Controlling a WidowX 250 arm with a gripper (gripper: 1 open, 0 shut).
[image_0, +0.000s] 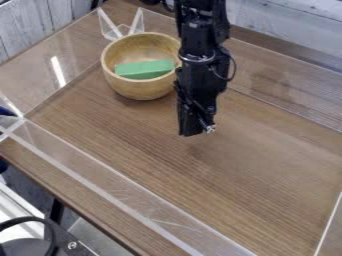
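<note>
A black robot arm with wires reaches down from the top centre, its gripper (195, 122) low over the wooden table, right of a wooden bowl (140, 86). The gripper looks narrow, with nothing visible between its fingers, though its fingertips are small and hard to make out. A green block (142, 69) lies inside the bowl.
A clear pointed object (122, 27) stands behind the bowl. The table (187, 195) is clear in front and to the right. Black cables and hardware show at the left edge and lower left.
</note>
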